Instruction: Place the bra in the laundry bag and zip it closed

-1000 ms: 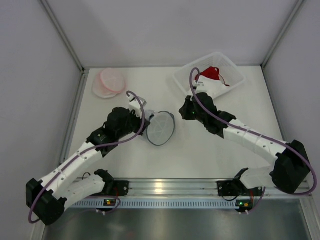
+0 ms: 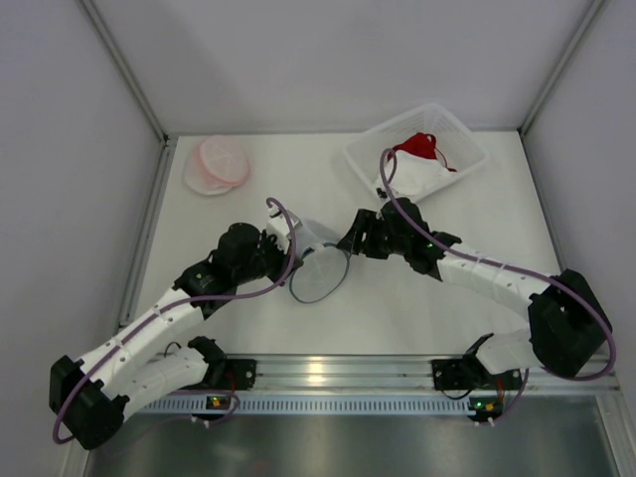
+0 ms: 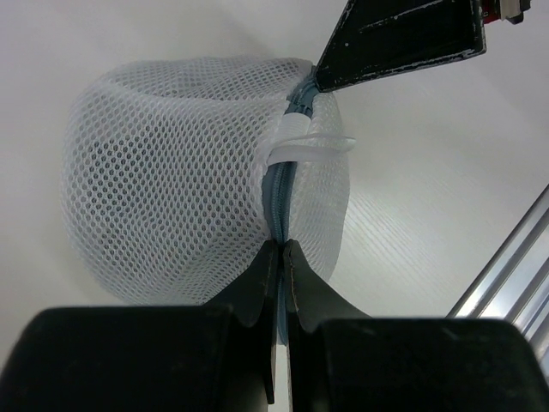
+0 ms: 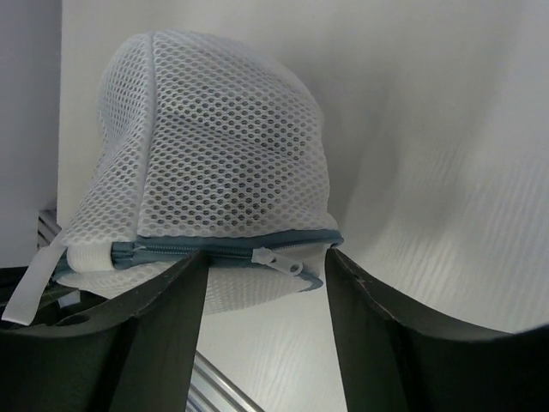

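A white mesh laundry bag [image 2: 323, 271] with a blue-grey zipper lies between the grippers. My left gripper is shut on the zipper strip. My right gripper is part open over the other end of the zipper, a finger on each side, near the small zipper pull [image 4: 279, 263]; contact is unclear. The bra is not clearly visible; red fabric [image 2: 419, 145] lies in the white bin at the back right.
The white bin [image 2: 363, 147] sits at the back right, holding red and white cloth. Pink mesh items [image 2: 217, 165] lie at the back left. The front middle of the table is clear.
My right gripper has moved left and down to the bag's zipper end. The bag has shifted slightly toward the front, with my left gripper still on it.
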